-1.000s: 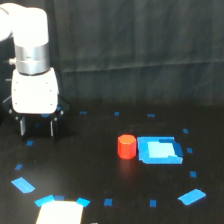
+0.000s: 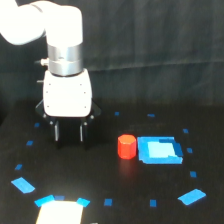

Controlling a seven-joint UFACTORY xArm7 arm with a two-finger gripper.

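My gripper [image 2: 69, 138] hangs at the left with its two fingers pointing down and apart. It is open, and only dark background shows between the fingers. To its right a red cylinder-like object [image 2: 126, 147] stands on the black surface. Just beyond that, almost touching it, lies a blue tray [image 2: 175, 158] with a pale, whitish patch [image 2: 160, 150] inside.
A white and pale orange object [image 2: 60, 213] is cut off by the bottom edge at the left. Blue tape strips [image 2: 192, 197] and small blue marks dot the dark surface. Between the gripper and the red object the surface looks clear.
My gripper has moved right, closer to the red object. Its fingers appear slightly nearer each other. The red object and the blue tray have stayed where they were.
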